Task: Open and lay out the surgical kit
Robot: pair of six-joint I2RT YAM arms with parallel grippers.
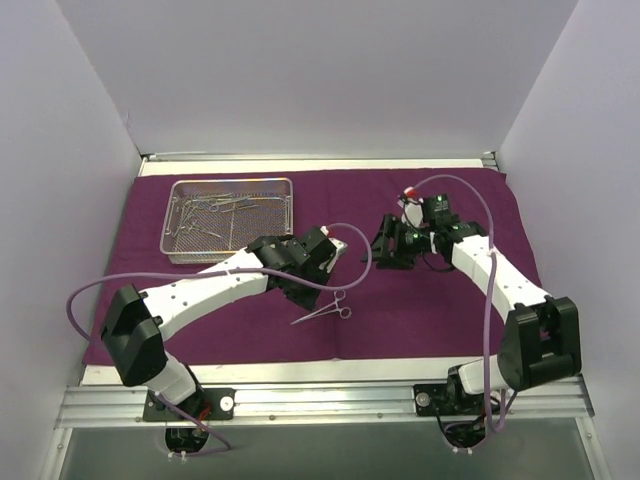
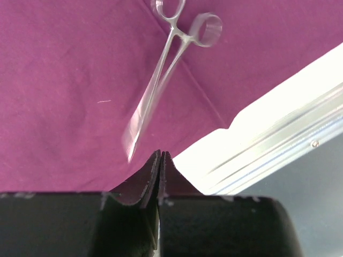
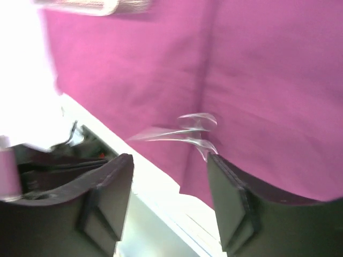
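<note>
A metal forceps (image 1: 325, 310) lies on the purple cloth (image 1: 420, 300) below my left gripper (image 1: 316, 290). In the left wrist view the same forceps (image 2: 185, 37) lies beyond the shut fingertips of that gripper, with nothing visible between them. My right gripper (image 1: 385, 250) is raised over the cloth to the right, its fingers apart and empty; in its blurred wrist view the forceps shows between and beyond them. The metal mesh tray (image 1: 226, 245) with several instruments sits on the cloth at the back left.
The right half of the cloth is bare. Walls (image 1: 310, 80) enclose the back and sides, and metal rails (image 1: 320, 393) run along the front edge. Purple tubes loop over both arms.
</note>
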